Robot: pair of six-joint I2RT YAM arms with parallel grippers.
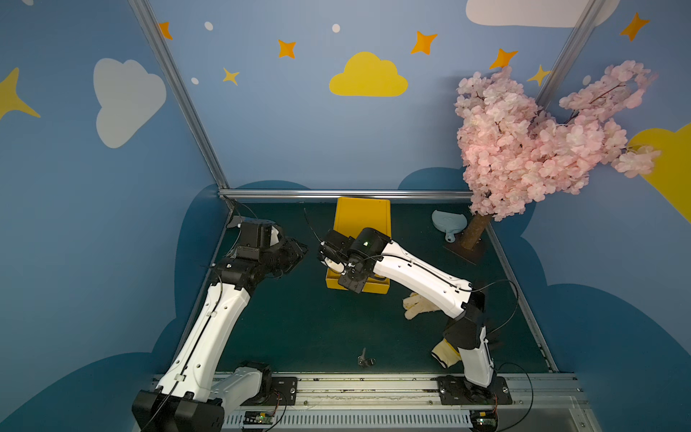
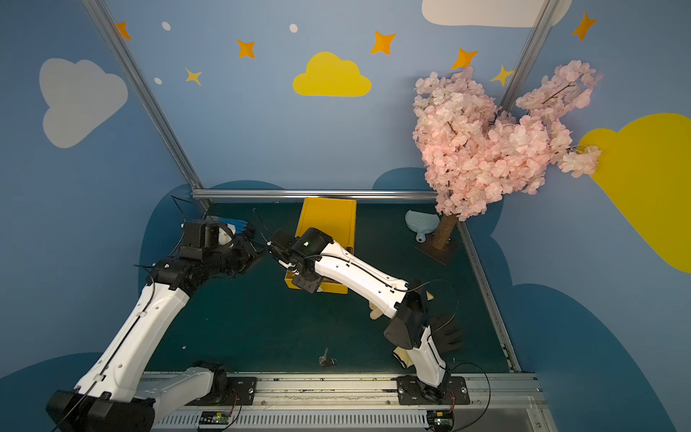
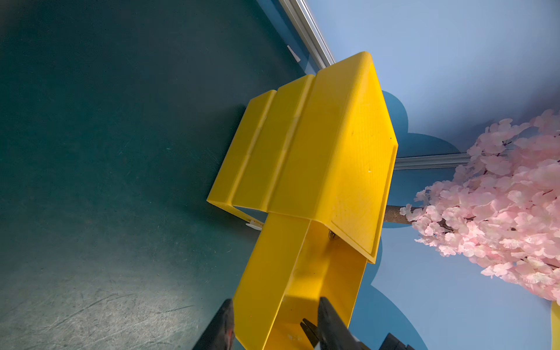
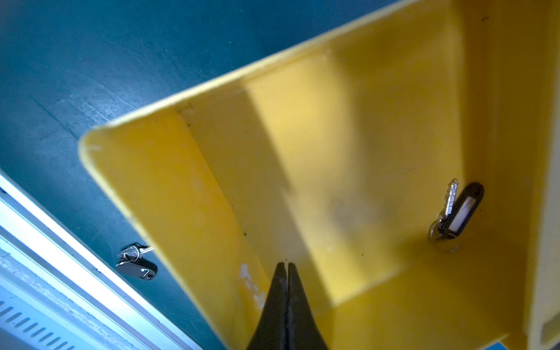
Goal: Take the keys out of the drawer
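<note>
The yellow drawer [image 3: 271, 274] is pulled out of its yellow box [image 3: 332, 134]. Inside it, toward the right in the right wrist view, a silver key with a black tag [image 4: 460, 213] lies on the floor. Another set of keys [image 4: 137, 260] rests on the table outside, near the front rail. My right gripper is shut over the drawer near its front wall, apart from the keys, with nothing showing between its fingers. To the left of the box, my left gripper is open and empty.
Behind and right of the box are a light blue dustpan [image 1: 450, 223] and a blossom tree [image 1: 518, 144]. A pale glove [image 1: 417, 305] lies partly under the right arm. The front left of the table is clear.
</note>
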